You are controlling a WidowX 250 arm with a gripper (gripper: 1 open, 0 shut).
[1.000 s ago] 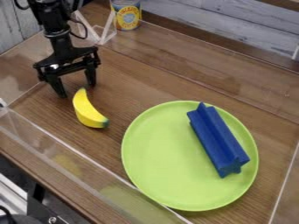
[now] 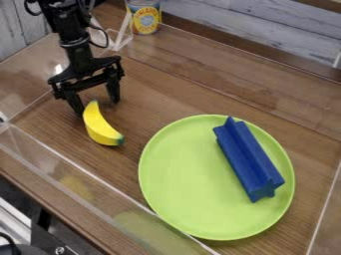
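My black gripper (image 2: pixel 91 90) is at the left of the camera view, low over the wooden table, with its fingers spread open. Just in front of its fingers lies a yellow banana (image 2: pixel 102 127) with a green tip. I see nothing held between the fingers.
A large green plate (image 2: pixel 180 189) fills the lower right, with a long blue star-shaped block (image 2: pixel 246 159) on it. A yellow can (image 2: pixel 144 18) stands at the back. The middle and upper right of the table (image 2: pixel 226 70) are clear.
My gripper has shifted slightly over the last second, staying low behind the banana. The banana, plate and block have not visibly moved.
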